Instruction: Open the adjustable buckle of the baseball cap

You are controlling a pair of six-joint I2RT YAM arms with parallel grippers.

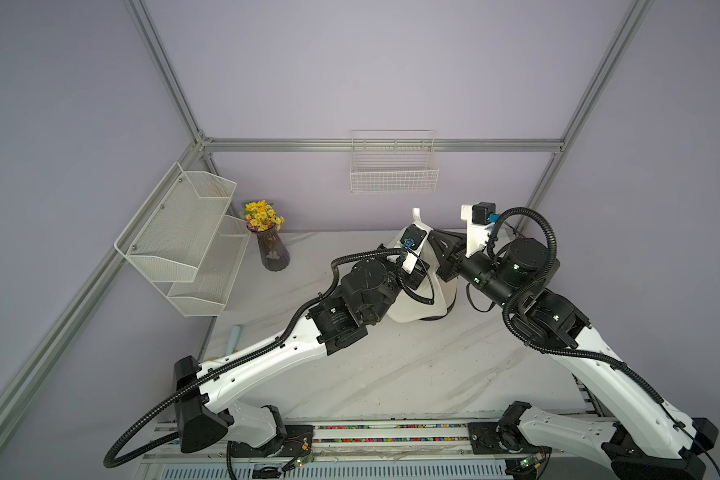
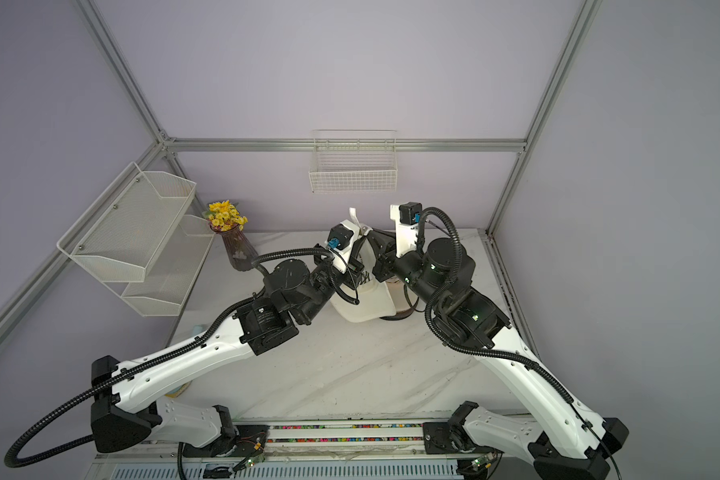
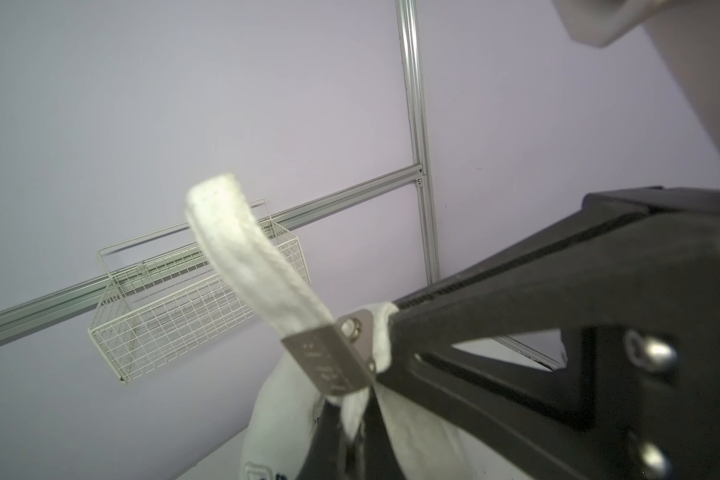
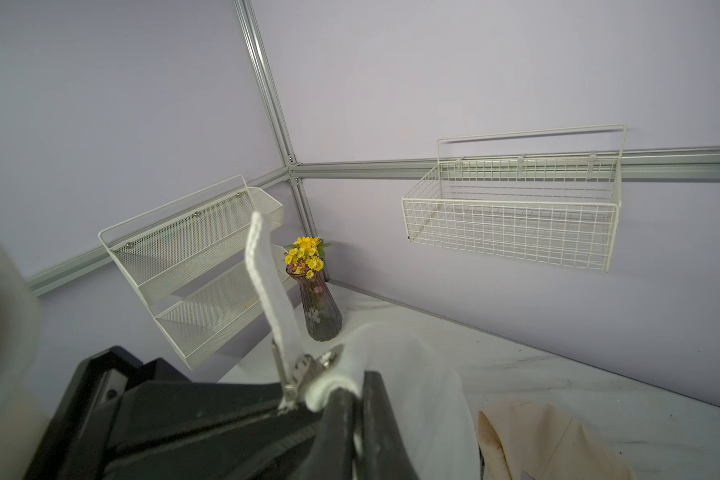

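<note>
A white baseball cap (image 2: 358, 308) hangs over the middle of the table, mostly behind both grippers. Its white strap (image 3: 248, 264) sticks up through the metal buckle (image 3: 324, 360), with the loose end upright. My left gripper is shut on the strap just below the buckle. My right gripper is shut on the white fabric beside the buckle. The two grippers meet closely over the cap, so the exact edge of each hold is partly hidden.
A vase of yellow flowers (image 1: 272, 248) stands at back left beside wire shelves (image 1: 168, 256). A wire basket (image 1: 393, 172) hangs on the back wall. The marble table (image 1: 352, 376) is clear in front. A beige item (image 4: 552, 440) lies under the cap.
</note>
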